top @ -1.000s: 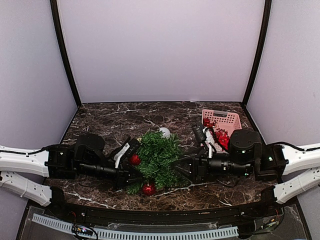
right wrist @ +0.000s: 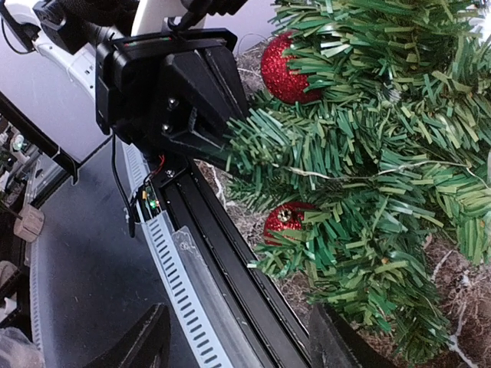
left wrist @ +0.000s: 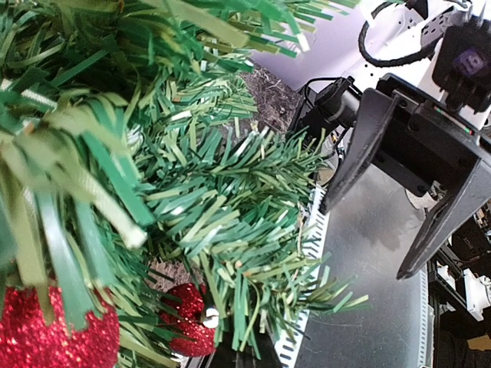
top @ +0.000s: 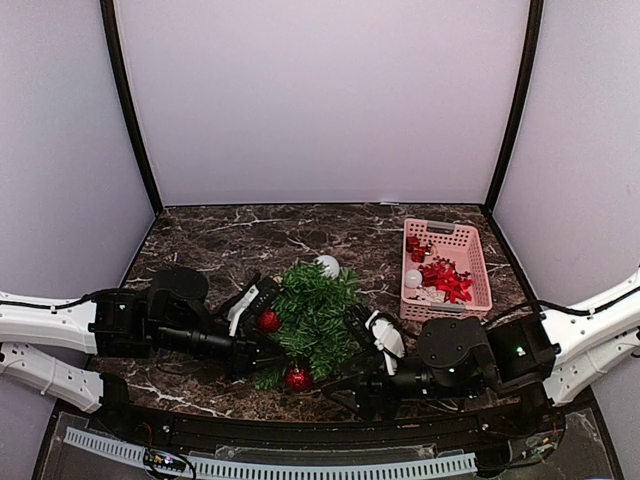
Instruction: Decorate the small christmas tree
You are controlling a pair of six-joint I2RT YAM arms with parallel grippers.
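The green tree (top: 315, 305) stands mid-table, with red glitter baubles (top: 298, 378) (right wrist: 288, 65) on lower and left branches and a white bauble (top: 327, 264) behind it. My left gripper (top: 260, 355) is at the tree's left side, shut; its fingertips are largely hidden by branches, with nothing seen held. My right gripper is open and empty at the tree's front right, below the branches in the right wrist view.
A pink basket (top: 477, 275) at the back right holds red ornaments, a white ball and small white pieces. The back left of the marble table is clear. The table's front edge lies close below both grippers.
My right gripper has moved toward the front and slightly left, down past the tree's right side, uncovering more of the basket. The left arm is unchanged.
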